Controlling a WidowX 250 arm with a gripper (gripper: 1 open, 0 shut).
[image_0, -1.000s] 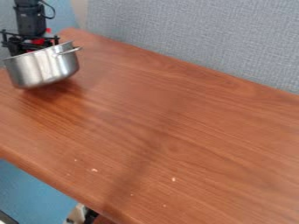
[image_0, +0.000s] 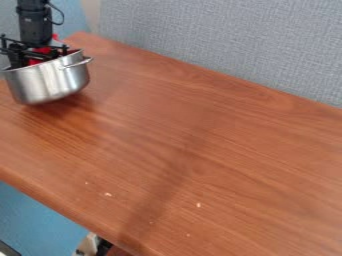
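Observation:
A shiny steel pot (image_0: 48, 82) with side handles sits at the far left of the wooden table. My black gripper (image_0: 32, 55) is over the pot's back rim, its fingers down at or inside the top. Something red shows behind the fingers, partly hidden. The fingertips are hidden, so what is between them cannot be seen clearly.
A grey textured wall (image_0: 227, 45) runs along the table's back edge. The middle and right of the table are clear apart from small crumbs. Blue floor shows beyond the front-left edge.
The gripper and pot have shifted very slightly; otherwise the scene looks the same.

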